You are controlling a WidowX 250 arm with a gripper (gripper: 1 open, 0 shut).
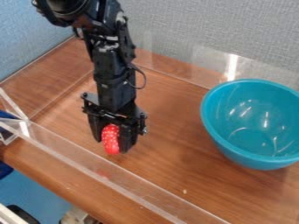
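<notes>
My black gripper (114, 131) reaches down to the wooden table left of centre, its fingers around a red, speckled object (111, 140) that looks like a strawberry. The gripper is shut on it, low at the table surface. To the right stands a large empty turquoise bowl (250, 124), apart from the gripper.
Clear low plastic walls run along the back and the front-left of the wooden table. The table between gripper and bowl is clear. A blue floor and some dark items show beyond the left edge.
</notes>
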